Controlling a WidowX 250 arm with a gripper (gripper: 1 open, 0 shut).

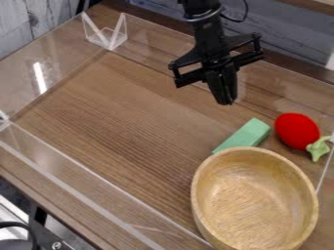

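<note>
My black gripper (225, 90) hangs over the back middle of the wooden table, shut, with nothing visible between its fingers. Below it and to the right lies a green block (240, 136), beside the rim of a wooden bowl (205, 200) at the front right. A red object (298, 129) with a pale green part lies at the right, near the bowl.
The wooden table (104, 127) is mostly clear across the left and middle. A clear plastic V-shaped piece (104, 31) sits at the back left. A raised edge runs along the back.
</note>
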